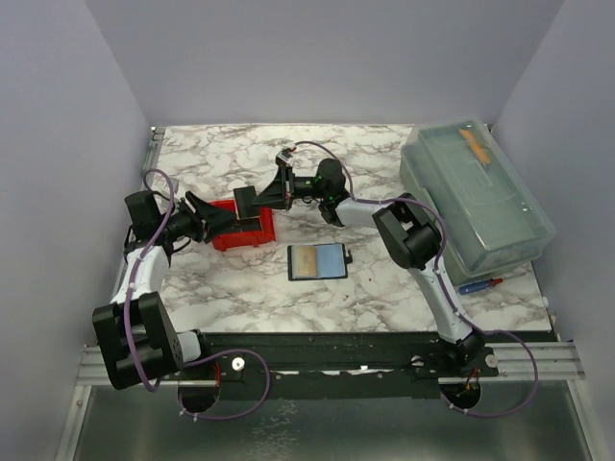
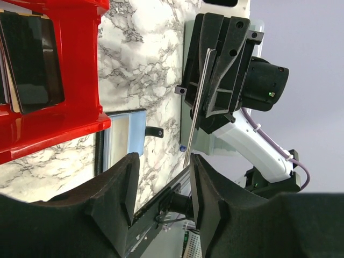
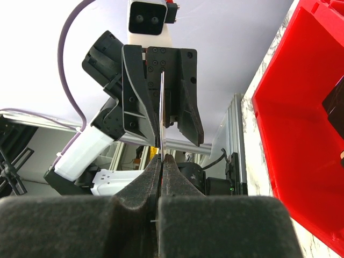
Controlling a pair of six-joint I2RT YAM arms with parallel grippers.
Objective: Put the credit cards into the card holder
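Note:
A dark card (image 1: 245,202) is held upright at the tips of my right gripper, which is shut on it; it shows edge-on in both wrist views. My left gripper stands part open just left of that card, the card's near end reaching between its fingertips. Below them the red tray (image 2: 80,123) holds several dark cards (image 2: 35,64). An open card holder (image 1: 330,260), black with light blue and tan panels, lies on the table right of the tray.
A large translucent box (image 1: 476,192) fills the right side, with a blue tool (image 1: 480,285) by its front. The marble table is clear at the back and front centre.

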